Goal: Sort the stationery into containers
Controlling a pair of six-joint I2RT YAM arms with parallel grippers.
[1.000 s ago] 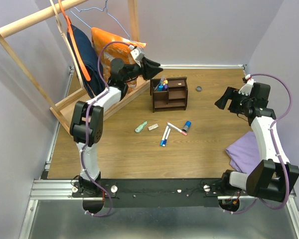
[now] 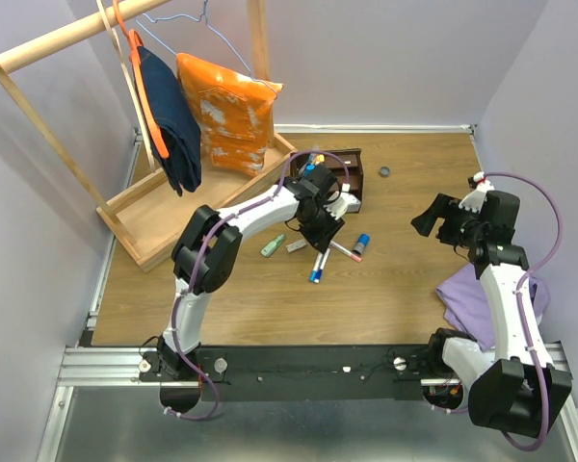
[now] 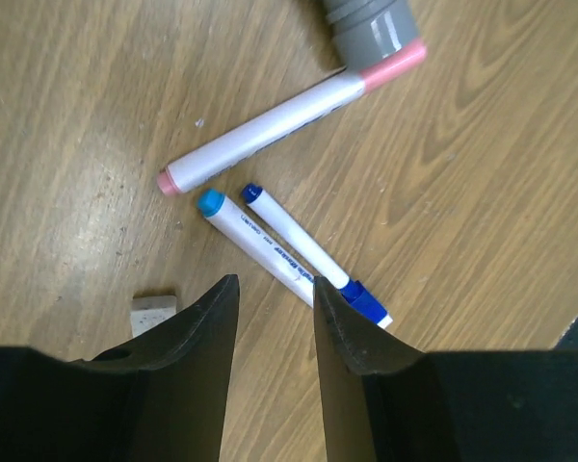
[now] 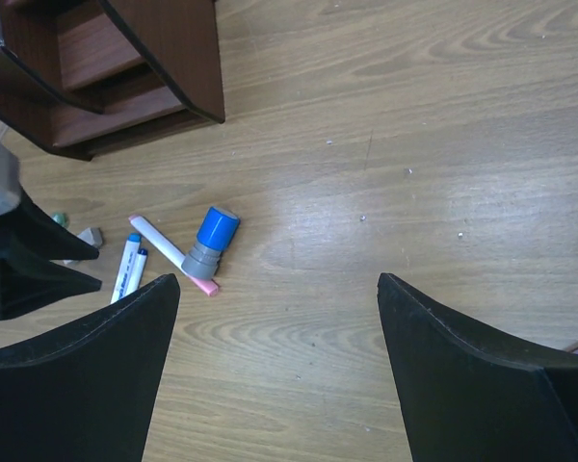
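My left gripper (image 2: 323, 231) is open, low above loose markers: a pink marker (image 3: 270, 125), a blue-capped marker (image 3: 255, 245) and a slimmer blue marker (image 3: 299, 236). A grey block (image 3: 154, 316) lies just beyond its fingertips. A blue-and-grey cylinder (image 4: 217, 231) lies by the pink marker; a green bottle (image 2: 273, 245) lies to the left. The dark wooden organizer (image 2: 353, 159) is partly hidden behind my left arm. My right gripper (image 2: 433, 218) hangs open at the right, nothing between its fingers.
A wooden rack (image 2: 135, 219) with hanging clothes fills the back left. A purple cloth (image 2: 462, 298) lies at the right, and a small grey disc (image 2: 383, 171) at the back. The front table is clear.
My left gripper has swept from the rack, over the organizer, down toward the markers. The right arm has shifted slightly.
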